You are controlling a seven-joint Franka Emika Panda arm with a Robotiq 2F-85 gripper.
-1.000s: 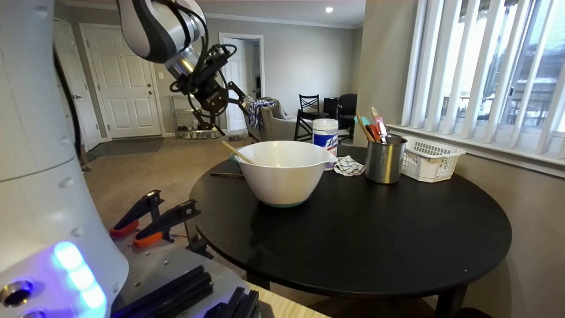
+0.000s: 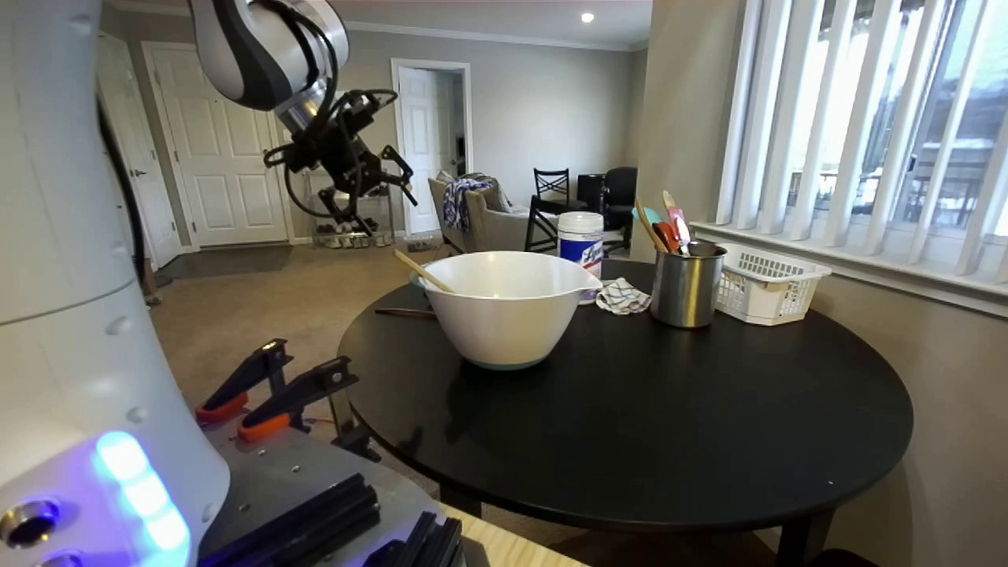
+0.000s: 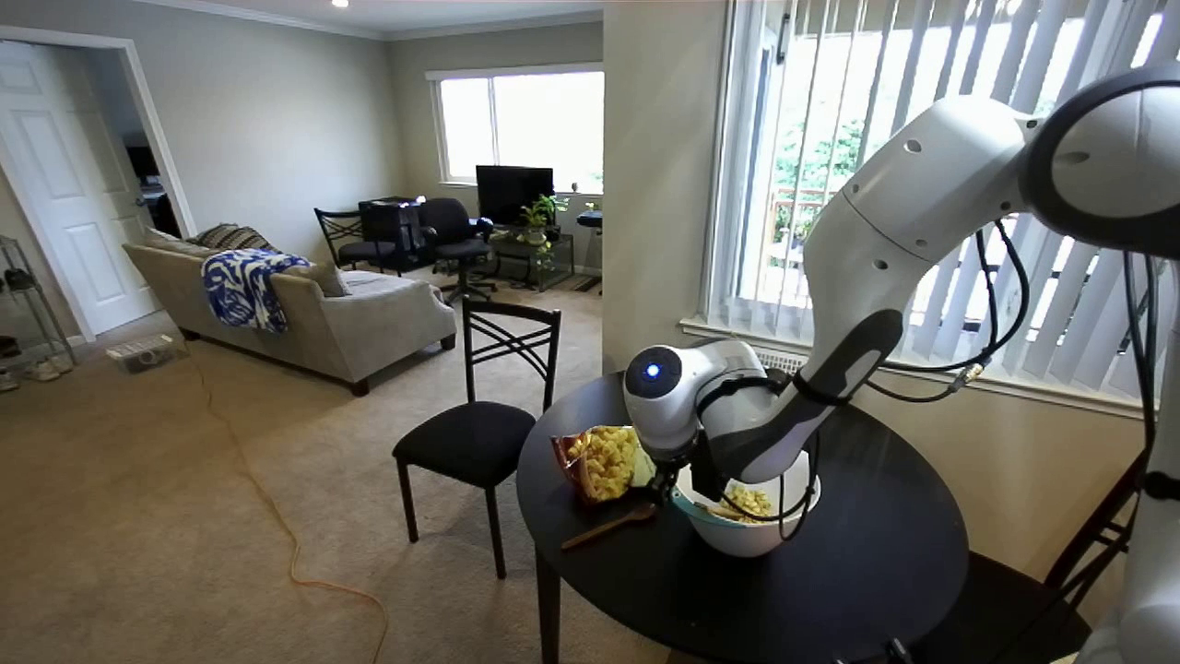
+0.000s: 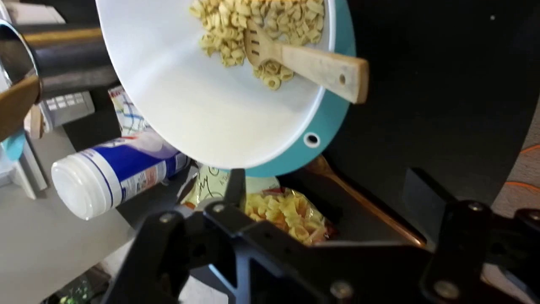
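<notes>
My gripper [image 2: 389, 216] hangs in the air left of and above the white mixing bowl [image 2: 510, 316], fingers apart and empty. In the wrist view the bowl shows pasta [image 4: 228, 30] gathered on one side of its inside. A slotted wooden utensil [image 4: 319, 68] rests in that pasta, its handle reaching out over the teal rim. Beyond the bowl, an open bag of pasta [image 4: 286, 210] is partly covered by one of my fingers [image 4: 236, 187]. A brown wooden spoon [image 4: 372, 202] lies on the table beside the bag, seen between my fingers.
A blue-and-white canister [image 2: 580, 241], a checked cloth [image 2: 624, 297], a steel utensil pot [image 2: 687, 291] and a white basket [image 2: 767, 283] stand around the bowl's far side. Bare black table [image 2: 699, 416] lies to the right and front. Clamps [image 2: 302, 392] sit near the robot base.
In exterior view 1 the arm and gripper have shifted left, away from the bowl. The bowl, its utensil and the other table items are where they were.
</notes>
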